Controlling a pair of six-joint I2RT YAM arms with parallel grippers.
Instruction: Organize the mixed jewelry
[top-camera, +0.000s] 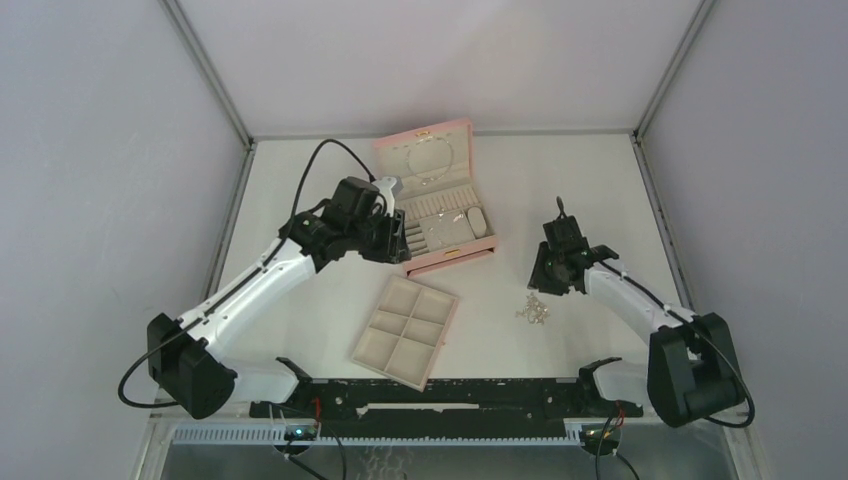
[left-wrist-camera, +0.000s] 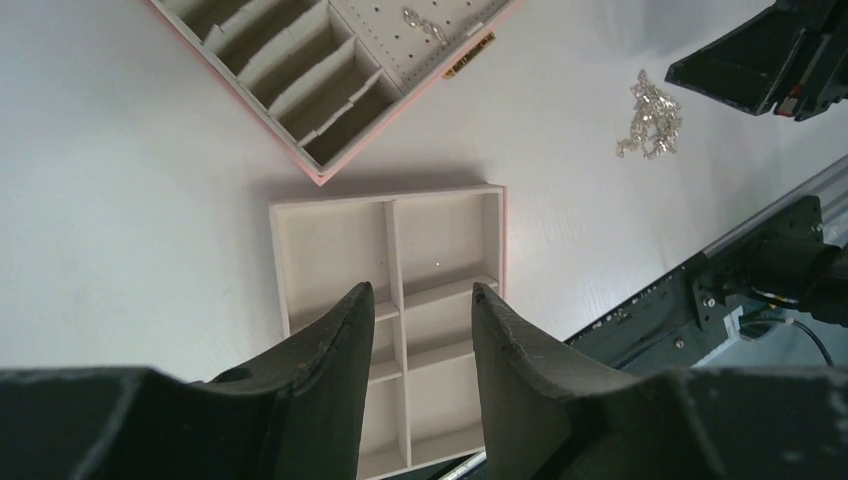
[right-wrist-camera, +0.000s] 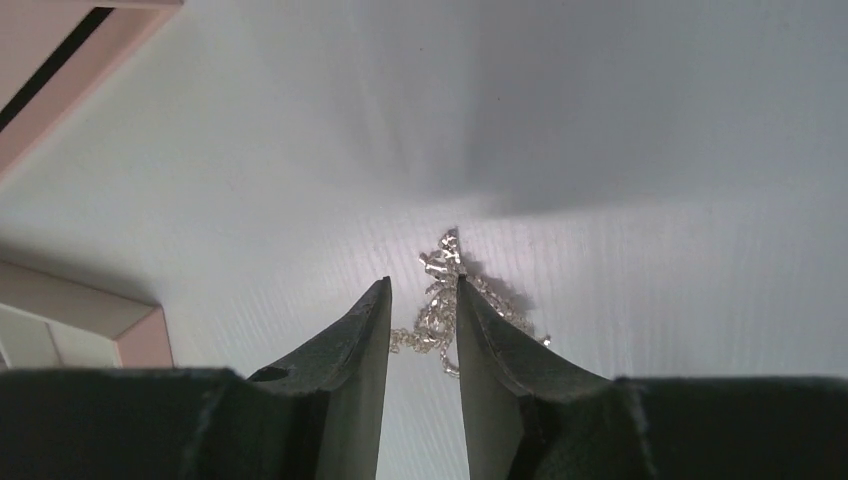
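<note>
A small tangle of silvery jewelry (top-camera: 534, 309) lies on the right part of the table. Just behind it, my right gripper is open, its tips above the pile with nothing held. The pink jewelry box (top-camera: 452, 258) stands open at the back, with a necklace (top-camera: 430, 158) in its lid and a fine chain (left-wrist-camera: 425, 26) on its inner panel. My left gripper is parted and empty, near the box's left front. In the left wrist view its fingers appear over the compartment tray (left-wrist-camera: 390, 198), whose compartments look empty.
The tray sits in front of the box, between the two arms. A pale oval item (top-camera: 477, 221) rests in the box's right side. Bare table lies between the tray and the jewelry pile, and along the far right.
</note>
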